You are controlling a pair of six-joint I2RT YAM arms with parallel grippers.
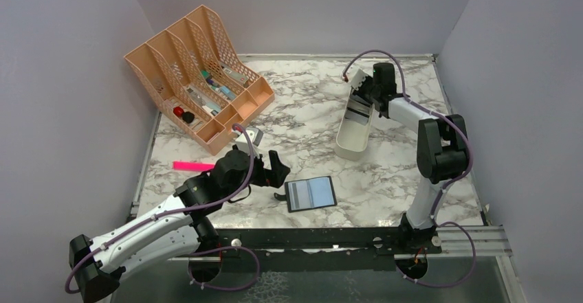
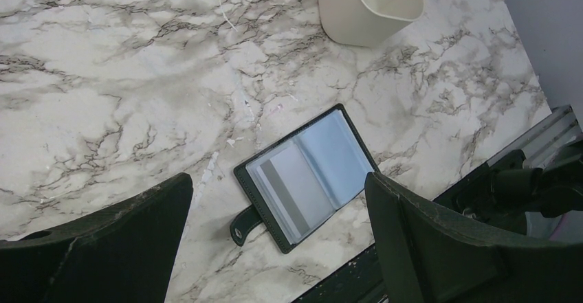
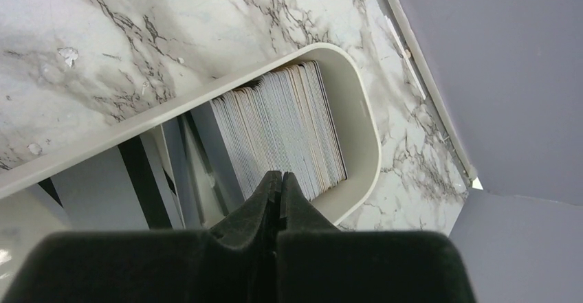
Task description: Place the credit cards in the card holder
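Observation:
The card holder [image 2: 317, 172] lies spread on the marble table, its clear and blue sleeves facing up and its black strap at one side. My left gripper hovers near it, fingers wide apart and empty. In the right wrist view, a tight row of credit cards [image 3: 282, 121] stands on edge at the far end of the white bin [image 3: 368, 124]. Leaning loose in front of the row are a few cards, one grey with a black stripe [image 3: 144, 179]. Over the bin, my right gripper is shut, its tips touching, with no card between them.
An orange divided organizer [image 1: 199, 76] with small items occupies the back left. A pink strip [image 1: 192, 166] lies in front of it, partly behind the left arm. Bare marble [image 1: 302, 117] separates organizer and bin. A grey wall [image 3: 522, 76] rises close behind the bin.

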